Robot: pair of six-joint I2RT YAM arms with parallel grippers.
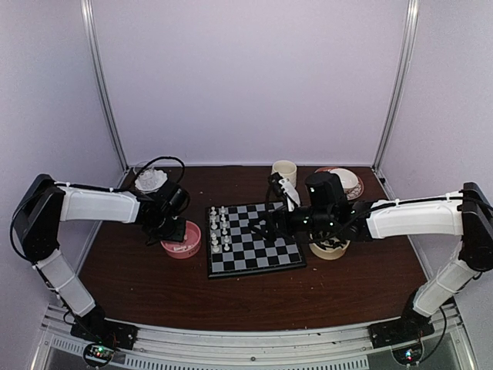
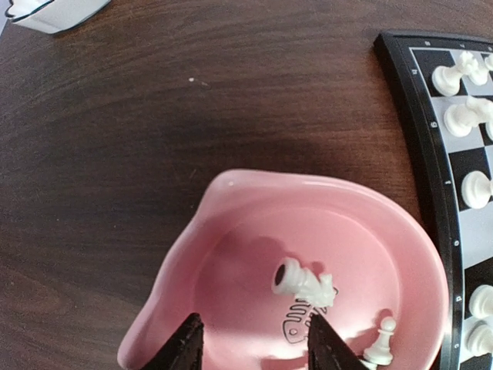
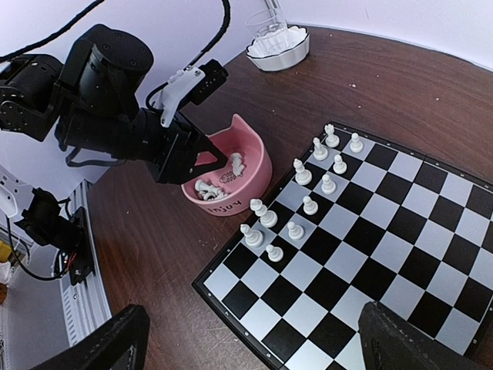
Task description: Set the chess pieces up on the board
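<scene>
The chessboard carries several white pieces along its left side. Left of it, the pink bowl holds loose white pieces, including a white piece lying on its side. My left gripper hangs over that bowl, part open, with the lying piece just beyond its fingertips and nothing visible between them. My right gripper is open above the board's near right area, with nothing seen between its fingers.
A white dish stands at the back left. A cup, a plate stack and a cream bowl are at the right, partly behind the right arm. The table's front is clear.
</scene>
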